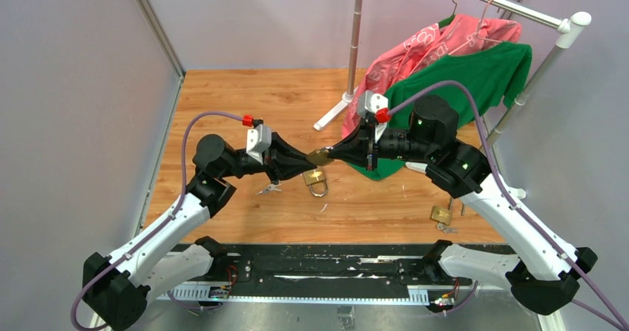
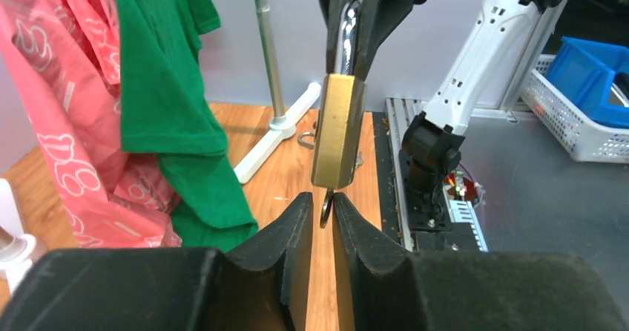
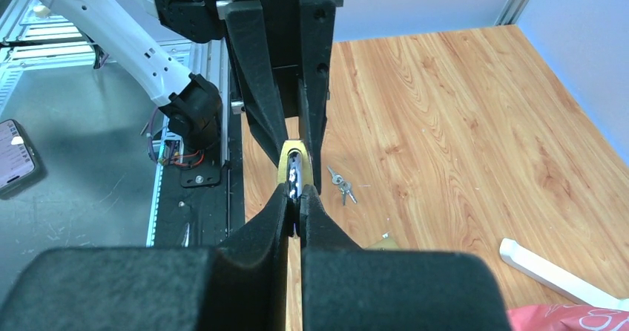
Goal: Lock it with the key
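My right gripper [image 1: 334, 153] is shut on the silver shackle of a brass padlock [image 2: 335, 130], held in the air at the centre. My left gripper [image 1: 310, 164] reaches it from the left, its fingertips closely either side of a thin metal piece [image 2: 326, 211] below the padlock body in the left wrist view; whether they grip it I cannot tell. A second padlock [image 1: 314, 179] lies on the wooden table beneath, beside loose keys [image 3: 343, 185]. Another padlock [image 1: 440, 214] with keys lies at the right front.
A clothes rack [image 1: 351, 41] with a pink garment [image 1: 393, 64] and green shirt [image 1: 467, 75] stands at the back right. The table [image 1: 252, 101] is clear at back left. A dark rail runs along its front edge.
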